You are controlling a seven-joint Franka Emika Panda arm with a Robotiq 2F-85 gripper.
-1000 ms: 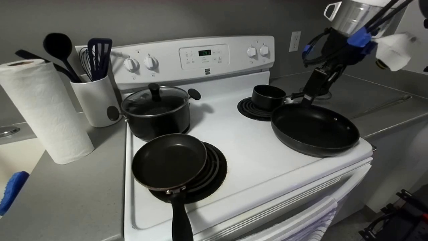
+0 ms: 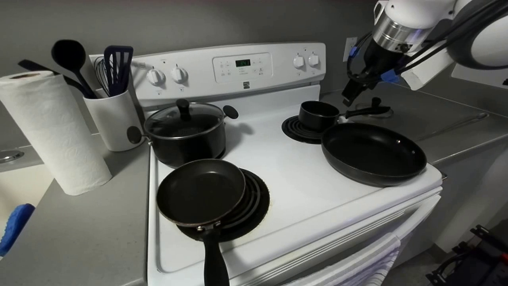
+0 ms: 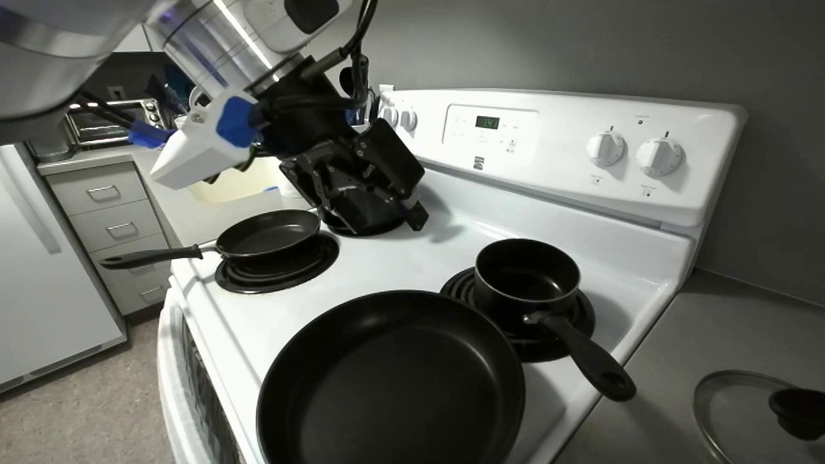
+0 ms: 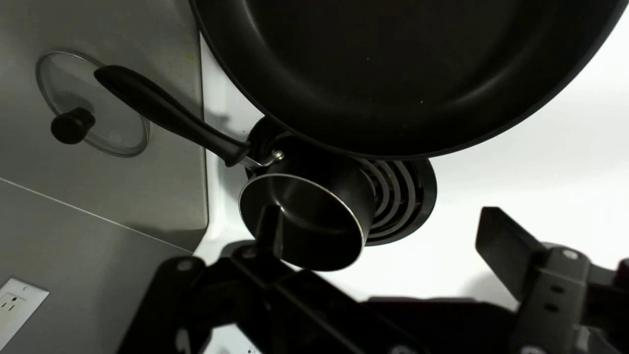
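My gripper is open, its two fingers far apart and nothing between them. In the wrist view its left finger (image 4: 269, 229) overlaps the small black saucepan (image 4: 315, 236), which sits on the back right burner with its handle towards the counter. Exterior view 1 has the gripper raised above the stove's back right side, apart from the cookware. A large black pan (image 2: 374, 155) lies at the front right, close against the saucepan. On the right counter rests a glass lid (image 4: 112, 106) with a black knob.
A lidded pot (image 2: 190, 145) stands at the back left, with a smaller frying pan (image 2: 202, 190) on the front left burner. Paper towels (image 2: 54, 133) and a utensil crock (image 2: 114, 119) occupy the left counter. The stovetop's middle (image 2: 266, 143) is bare.
The gripper has moved up and back, away from the rim of the large pan, and its tilt has changed. The cookware looks unmoved.
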